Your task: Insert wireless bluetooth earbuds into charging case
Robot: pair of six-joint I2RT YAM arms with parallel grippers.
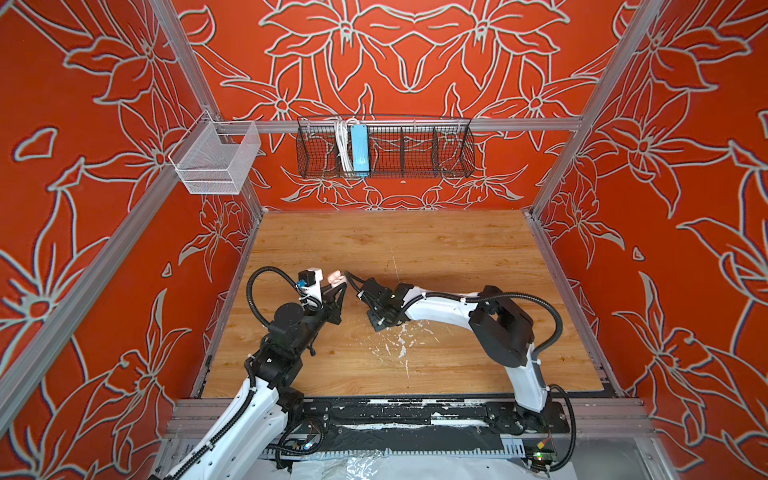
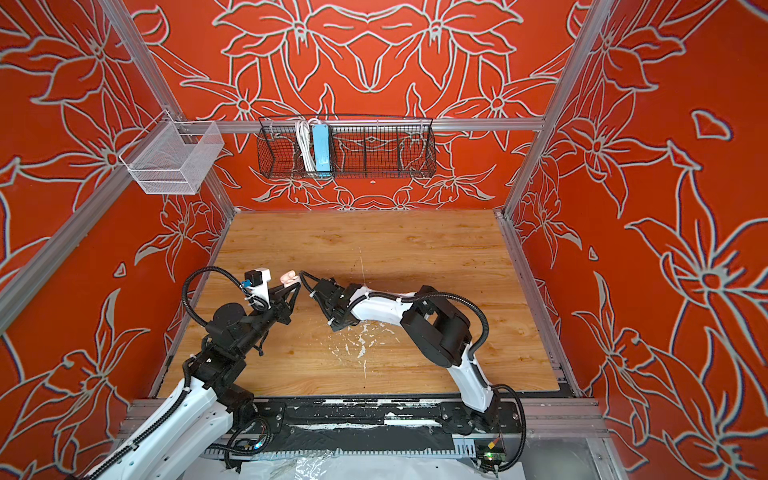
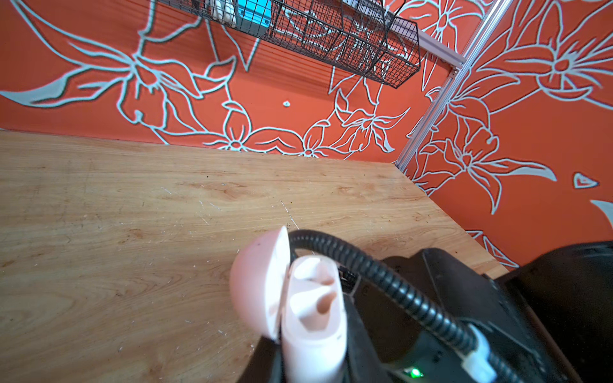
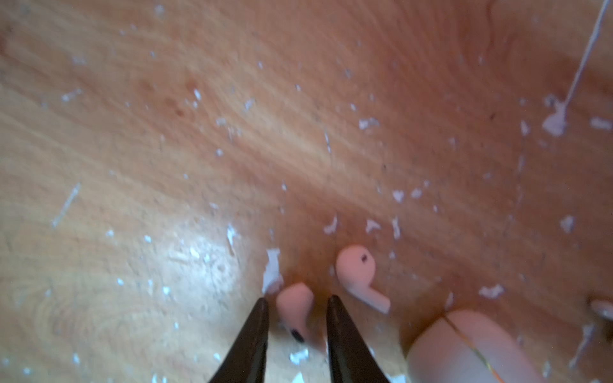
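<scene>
My left gripper is shut on the pink charging case [image 3: 314,303], held upright above the table. Its lid [image 3: 255,284] stands open to the left, and both earbud slots look empty. In the right wrist view, two pink earbuds lie on the wood. One earbud [image 4: 295,305] sits between the fingertips of my right gripper, which is part open, with a gap on either side. The other earbud [image 4: 355,266] lies just outside the right-hand finger, its stem pointing down and right. From above, the right arm hides both earbuds.
Wood table [image 1: 448,248] is clear toward the back and right. White specks are scattered around the earbuds. A rounded pink object [image 4: 469,351] with a seam shows at the lower right of the right wrist view. Wire baskets [image 1: 416,152] hang on the wall.
</scene>
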